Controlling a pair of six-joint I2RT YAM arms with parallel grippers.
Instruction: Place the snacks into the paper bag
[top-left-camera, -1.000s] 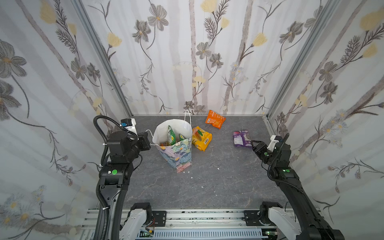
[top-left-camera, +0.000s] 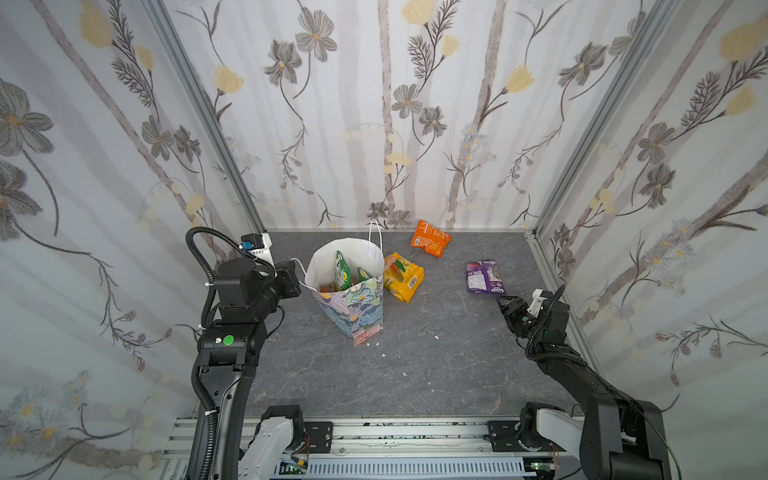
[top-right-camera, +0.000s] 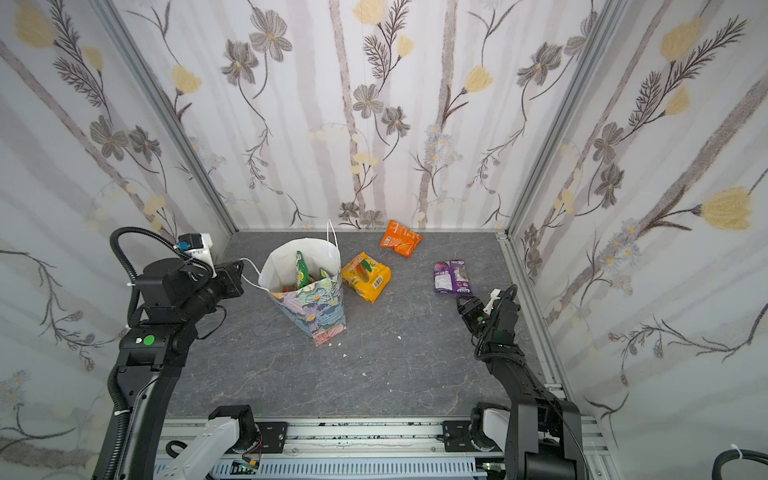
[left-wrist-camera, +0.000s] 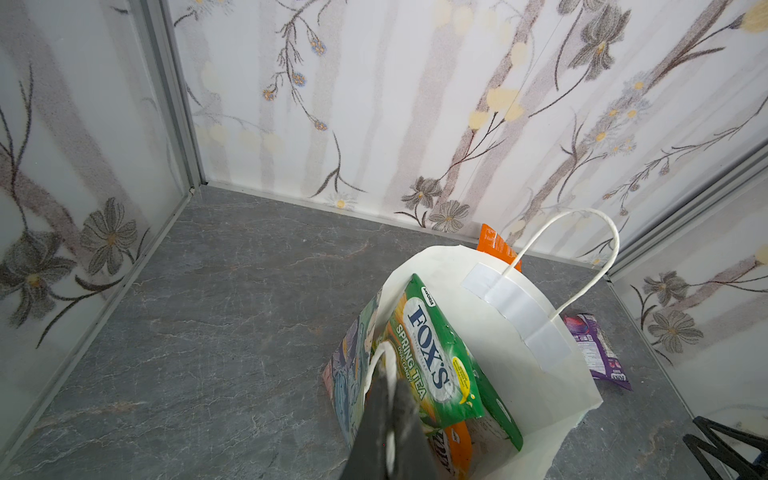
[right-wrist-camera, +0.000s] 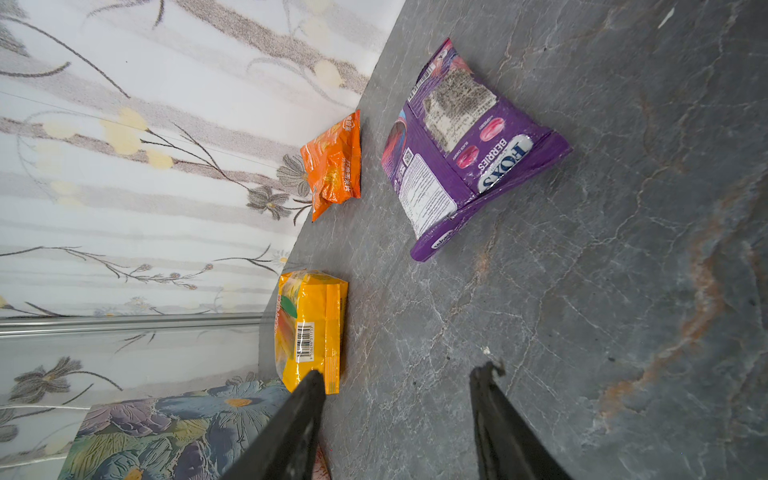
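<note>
The flowered paper bag stands upright and open at left of centre, with green and orange snack packs inside. My left gripper is beside its left rim, shut on the white cord handle. On the table lie three snacks: a yellow pack touching or very close to the bag's right side, an orange pack near the back wall, and a purple pack farther right. My right gripper is open and empty, a little in front of the purple pack and to its right in the top views.
The back wall stands close behind the orange pack. Bare grey table spreads across the middle and front, with a few tiny white scraps. The bag's other handle stands up at its far rim.
My right gripper has shifted slightly toward the front and left, and its arm has swung along. The left arm, bag and snacks look unchanged.
</note>
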